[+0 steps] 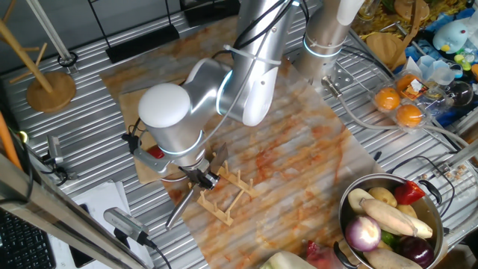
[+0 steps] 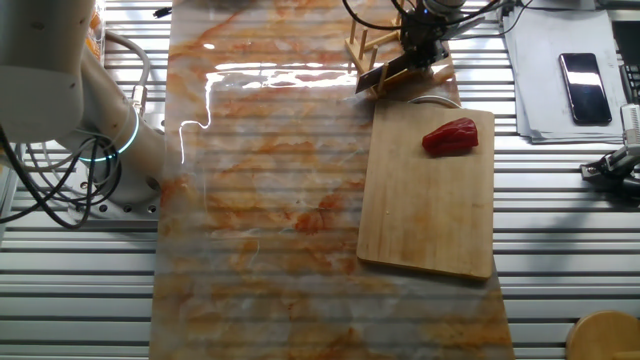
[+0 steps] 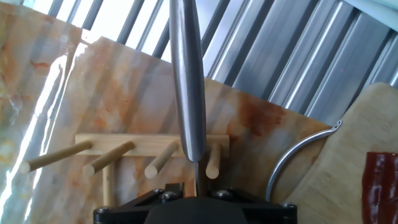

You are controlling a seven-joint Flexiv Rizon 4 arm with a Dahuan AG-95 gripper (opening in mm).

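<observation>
A knife with a metal handle (image 3: 188,81) runs centrally through the wrist view, its narrow blade edge-on and disappearing between the dark parts of my gripper. From outside, my gripper (image 1: 205,179) is low over the knife at one end of a wooden peg rack (image 1: 233,202); the handle (image 1: 176,212) sticks out on one side and the blade (image 1: 219,157) on the other. Pegs of the rack (image 3: 152,144) stand close on both sides of the knife. The fingertips are hidden, so whether they press on the blade cannot be told.
A cutting board (image 2: 425,200) with a piece of red pepper (image 2: 450,137) lies beside the rack. A metal pot (image 1: 351,224) full of vegetables stands at the lower right of the first exterior view. The middle of the marbled mat (image 2: 270,200) is clear.
</observation>
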